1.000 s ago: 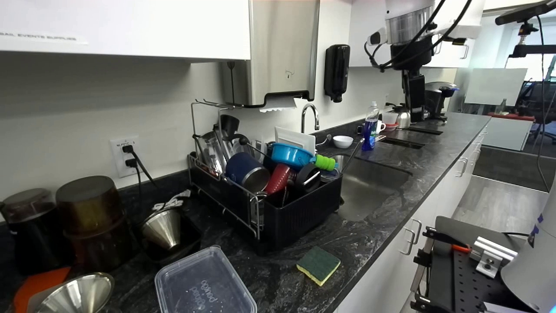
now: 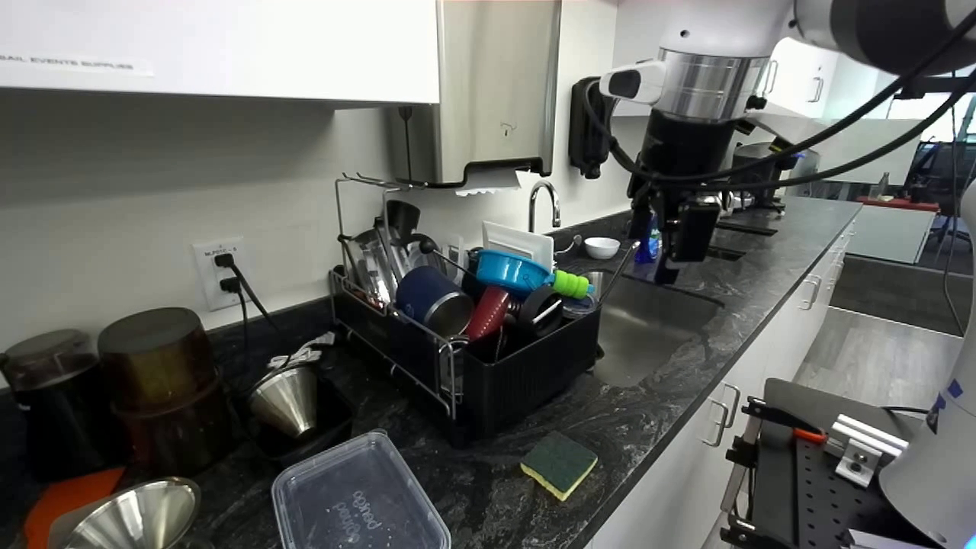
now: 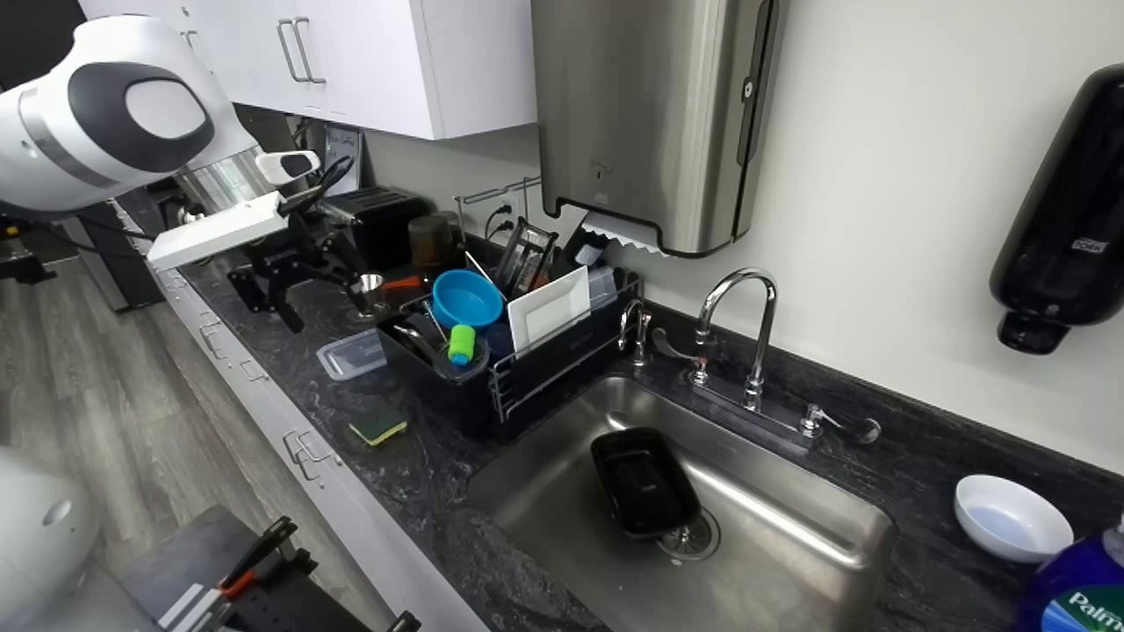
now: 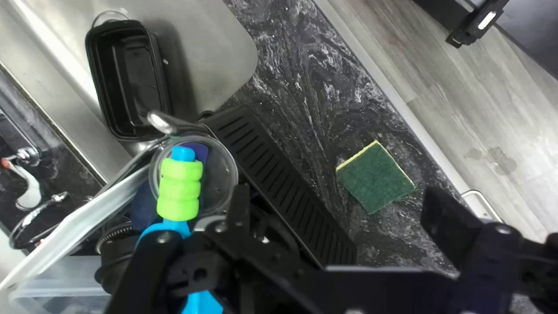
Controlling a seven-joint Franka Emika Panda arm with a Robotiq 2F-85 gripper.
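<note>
My gripper is open, its dark fingers wide apart with nothing between them. It hangs well above the counter in exterior view 2, where the gripper [image 3: 324,305] points downward. A green and yellow sponge [image 4: 375,178] lies flat on the counter; in the wrist view it appears ahead of the gap, nearer the right finger. The black dish rack [image 4: 293,188] is to the left there, full of dishes. From the rack, a bright green and blue handle [image 4: 179,191] sticks up near the left finger; the blue pan [image 3: 466,299] shows in exterior view 2.
A black tray [image 3: 644,483] sits in the steel sink [image 3: 759,537]. The white bowl [image 3: 1012,517] stands beyond the sink. Near the rack are a clear plastic lid or container [image 2: 361,499] and a metal funnel [image 2: 285,399]. Counter around the sponge is bare. Cabinets and a paper-towel dispenser [image 3: 648,105] overhang.
In exterior view 1, my arm has shifted left and lower, and looks larger. The gripper partly covers the blue soap bottle, which showed clearly before. Sponge and rack are unmoved.
</note>
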